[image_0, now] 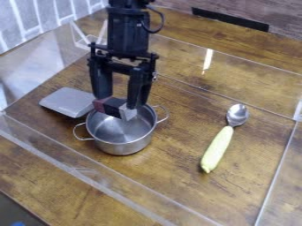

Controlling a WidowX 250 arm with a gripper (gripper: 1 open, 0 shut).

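Observation:
My black gripper [123, 93] hangs open over a steel pot [120, 135] with two wire handles. Between and just below its fingers is a small block [120, 110], part dark red and part light grey, at the pot's rear rim and inside it; whether the fingers touch it I cannot tell. A grey flat plate or lid [67, 102] lies left of the pot, partly behind it.
A metal spoon [236, 115] with a pale yellow handle lies on the right of the wooden table [165, 190]. Clear panels edge the workspace. The front and back right of the table are fairly clear.

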